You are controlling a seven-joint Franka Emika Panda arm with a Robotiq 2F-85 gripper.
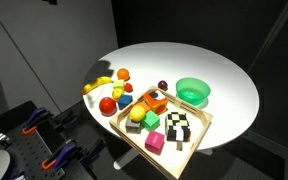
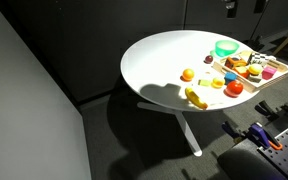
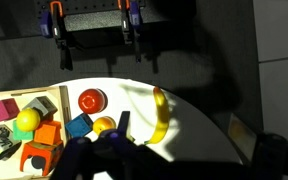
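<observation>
My gripper is open, its two dark fingers (image 3: 116, 158) far apart at the bottom of the wrist view. Between them I see the yellow banana, table and floor. It is high above the white round table (image 1: 219, 62). A yellow banana (image 3: 162, 115) lies near the table edge, with a red ball-shaped piece (image 3: 91, 101) to its left in the wrist view. Close by are a blue cube (image 1: 125, 101), an orange fruit (image 1: 123, 74) and a yellow piece (image 2: 218, 83). A wooden tray (image 1: 206, 122) holds coloured blocks, a yellow ball (image 1: 138, 114) and a checkered block (image 1: 177, 124).
A green bowl (image 1: 193, 92) stands behind the tray, with a dark round fruit (image 1: 163, 85) to its left. Much of the table's far side is bare. Dark floor and a black base with blue and orange parts (image 1: 56, 157) lie beyond the near edge.
</observation>
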